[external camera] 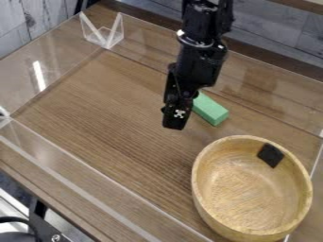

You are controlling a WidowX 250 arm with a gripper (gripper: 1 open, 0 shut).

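Observation:
My black gripper (pixel 177 106) hangs over the middle of the wooden table, lowered beside a green block (pixel 209 111), just to its left. It is open, with no object visible between its fingers. A large cream round bowl (pixel 250 213) sits at the lower right, with a small black block (pixel 270 155) at its upper right rim or inside it; I cannot tell which.
A clear plastic piece (pixel 101 30) stands at the back left. The left and middle of the table (pixel 89 123) are otherwise bare. The table's edges border the left and back of the view.

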